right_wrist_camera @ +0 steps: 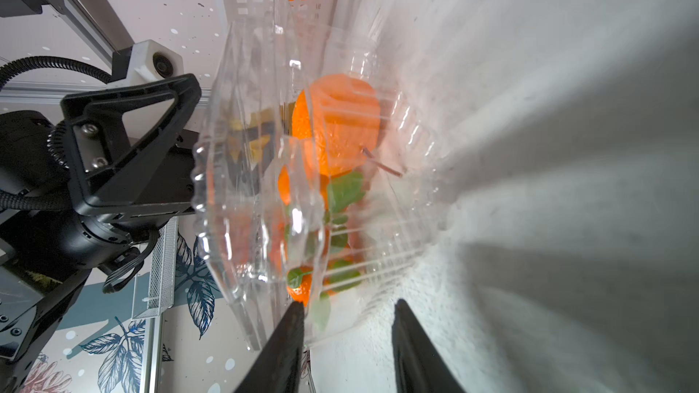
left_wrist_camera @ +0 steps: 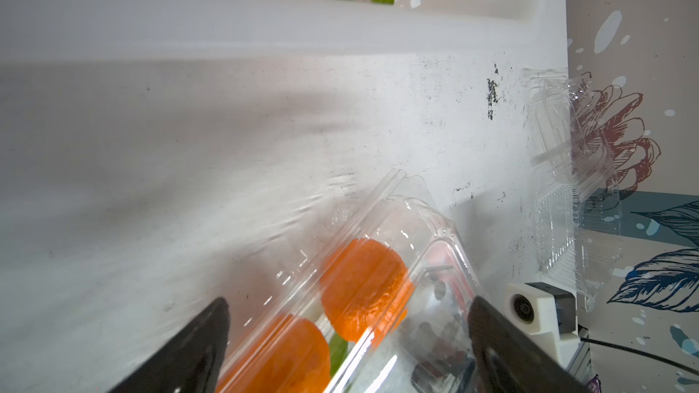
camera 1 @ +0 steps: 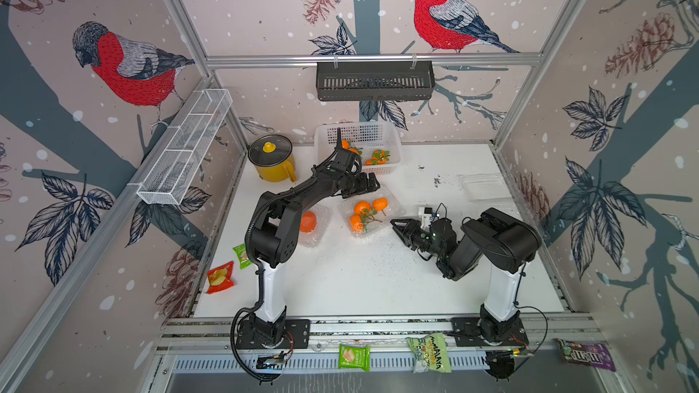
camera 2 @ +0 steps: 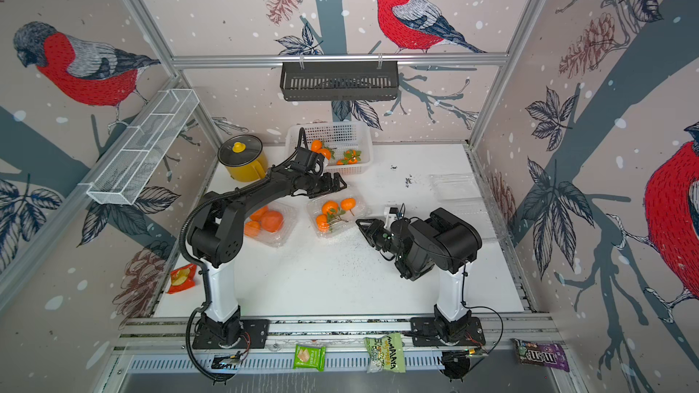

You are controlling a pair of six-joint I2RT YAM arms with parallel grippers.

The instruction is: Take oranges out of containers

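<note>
A clear plastic container (camera 1: 394, 208) lies mid-table with several oranges (camera 1: 362, 207) and green leaves in it. My left gripper is open above its far side, with its fingers apart and the container's edge and oranges showing between them from above. At the container's near right corner is my right gripper. Its fingers stand a little apart, one by the clear wall; whether they pinch the plastic cannot be made out. A second clear container (camera 2: 286, 231) with large orange fruit (camera 2: 271, 220) sits to the left, partly behind the left arm.
Behind stands a white basket (camera 1: 394, 149) holding oranges with leaves. A yellow pot (camera 1: 275, 167) is at back left, and empty clear trays (camera 1: 486, 187) lie at right. The front middle of the table is clear.
</note>
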